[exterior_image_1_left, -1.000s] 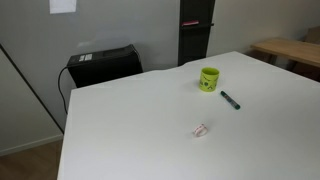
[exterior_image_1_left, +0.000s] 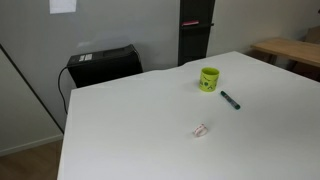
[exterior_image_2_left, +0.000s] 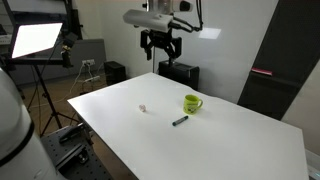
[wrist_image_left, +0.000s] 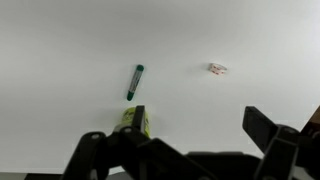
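A lime-green mug (exterior_image_1_left: 209, 80) stands upright toward the back of the white table, its handle showing in exterior view 2 on the mug (exterior_image_2_left: 192, 104). Beside it lies a dark green marker (exterior_image_1_left: 230, 100), seen whole in the wrist view as well, the marker (wrist_image_left: 135, 82). Closer to the front is a small white item with reddish marks (exterior_image_1_left: 200, 130), perhaps a wrapped sweet. High above the table hangs my gripper, its fingers wide apart and nothing between them. One finger partly covers the mug in the wrist view.
The white table (exterior_image_1_left: 120, 130) is otherwise bare, with wide free room around the objects. Behind its back edge stands a black box-like device (exterior_image_1_left: 104, 65) with a cable. A wooden table (exterior_image_1_left: 290, 50) is at the far right.
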